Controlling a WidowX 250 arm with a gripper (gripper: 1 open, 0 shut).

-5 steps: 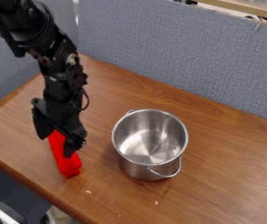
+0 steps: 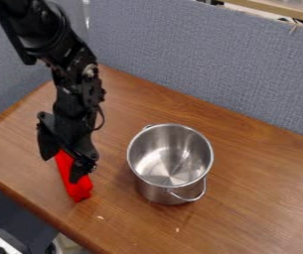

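My black gripper reaches down from the upper left onto a red elongated object lying on the wooden table near its left front. The fingers are low over the upper part of the red object and partly cover it; I cannot tell whether they are closed on it. To the right stands a steel pot with two handles, empty inside.
The wooden table is clear to the right of and behind the pot. Padded grey walls border the back and left. The table's front edge runs along the lower left.
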